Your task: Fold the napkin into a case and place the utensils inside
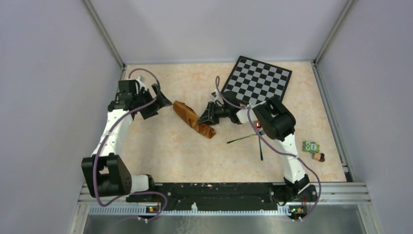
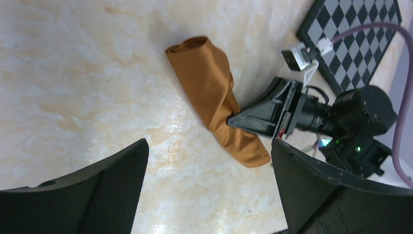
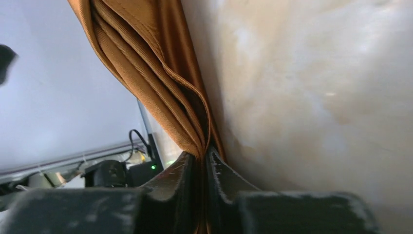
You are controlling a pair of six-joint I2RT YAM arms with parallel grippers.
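Observation:
The brown napkin [image 1: 185,113], folded into a narrow strip, lies at a slant in the middle of the table. My right gripper [image 1: 200,120] is shut on it partway along; in the right wrist view bunched layers of the napkin [image 3: 160,97] run between the fingertips. To the left of the strip, my left gripper [image 1: 160,105] stands open and empty, clear of the cloth. A green utensil [image 1: 238,139] and a dark blue one [image 1: 260,150] lie to the right of the napkin, partly hidden beneath the right arm.
A checkered board [image 1: 258,80] lies at the back right, close to the right arm. The dark blue utensil is a spoon, its shiny bowl glinting red. Green toy [image 1: 310,146] and brown block [image 1: 319,157] sit at the far right. The front left of the table is bare.

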